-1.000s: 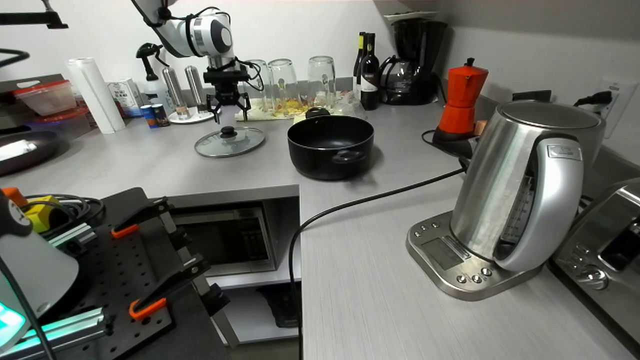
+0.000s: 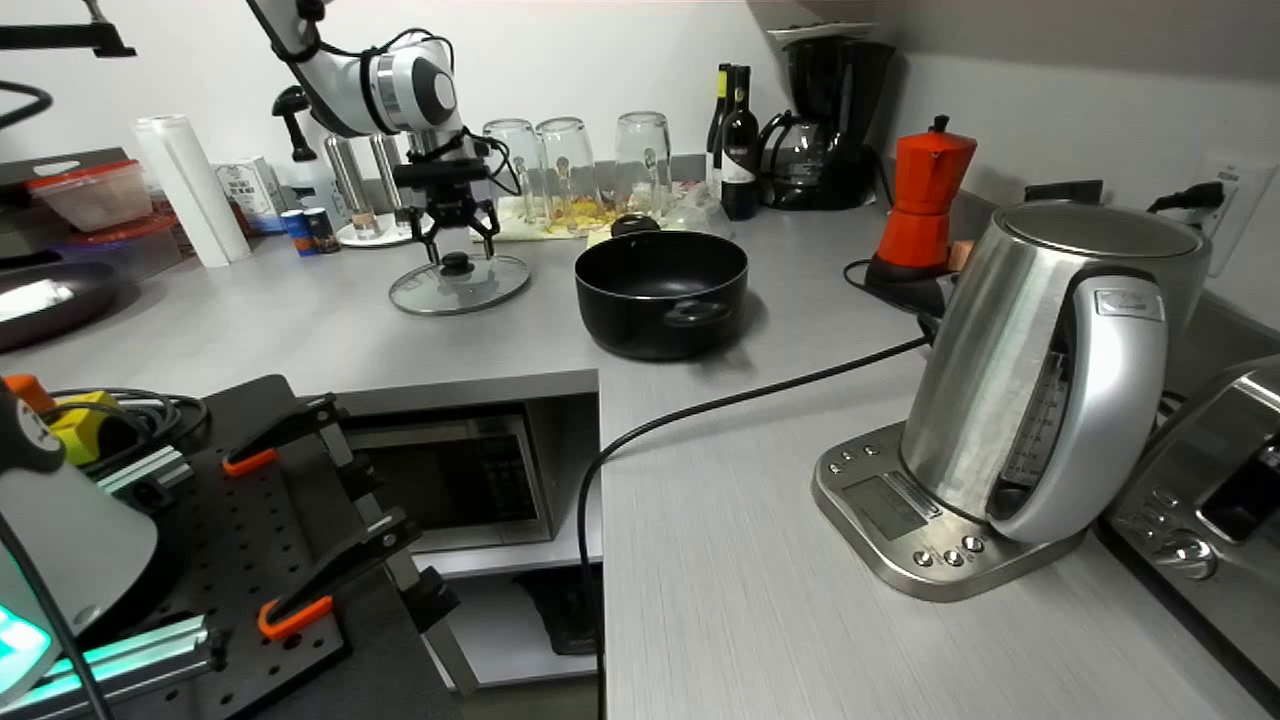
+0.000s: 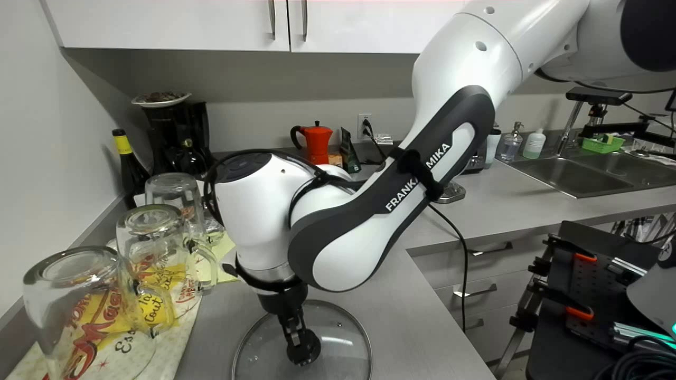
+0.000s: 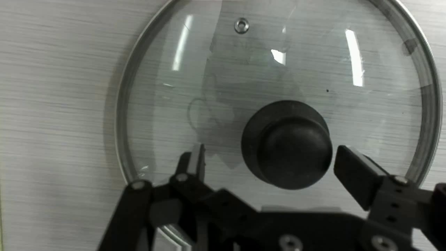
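Observation:
A round glass lid [image 2: 492, 286] with a metal rim and a black knob [image 4: 294, 154] lies flat on the counter. My gripper is open over it, its fingers on either side of the knob. In the wrist view the knob sits closer to the right finger [image 4: 355, 173], with a wider gap to the left one; whether the right finger touches it, I cannot tell. Exterior view 2 shows the lid partly hidden behind my gripper [image 3: 302, 348]. To the lid's right in exterior view 1 stands an empty-looking black pot [image 2: 662, 294], uncovered.
Upturned glass mugs [image 3: 82, 304] stand on a patterned cloth close to the arm. Salt and pepper mills [image 2: 390, 174] and a paper towel roll [image 2: 192, 192] are behind and left of the lid. A steel kettle [image 2: 1008, 360] occupies the right counter. Bare counter lies in front of the lid.
The arm has come down and slightly left in exterior view 1, bringing the open fingers from above the lid to around knob height. The lid and pot have stayed put.

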